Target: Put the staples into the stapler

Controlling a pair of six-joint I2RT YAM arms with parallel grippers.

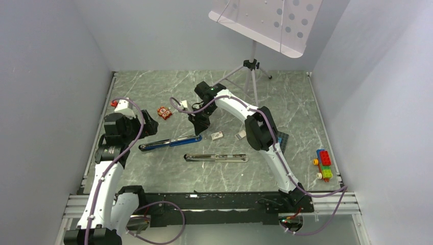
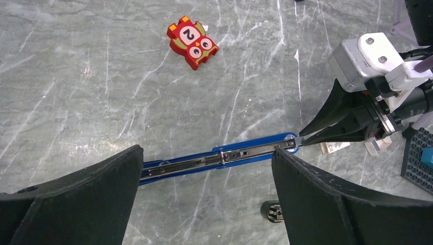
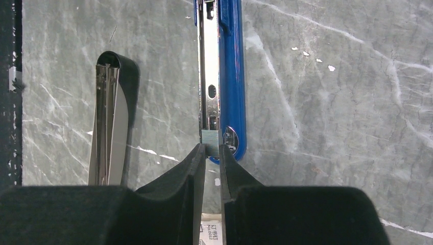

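The blue stapler (image 1: 170, 142) lies opened lengthwise on the marble table, its metal channel showing in both wrist views (image 2: 199, 163) (image 3: 209, 61). At its right end my right gripper (image 1: 199, 130) has narrowly spaced fingertips at a small grey strip of staples (image 3: 210, 141), which sits at the channel's end; whether they grip it is unclear. My left gripper (image 1: 150, 127) hangs open above the stapler's left part, nothing between its fingers. A white staple box (image 1: 217, 135) lies right of the stapler.
A second, grey stapler (image 1: 216, 157) lies in front. An owl toy (image 1: 164, 112) is behind, with a pale block (image 1: 241, 135), a dark plate (image 1: 284, 144) and toy bricks (image 1: 325, 163) to the right. A stand (image 1: 253, 76) is at the back.
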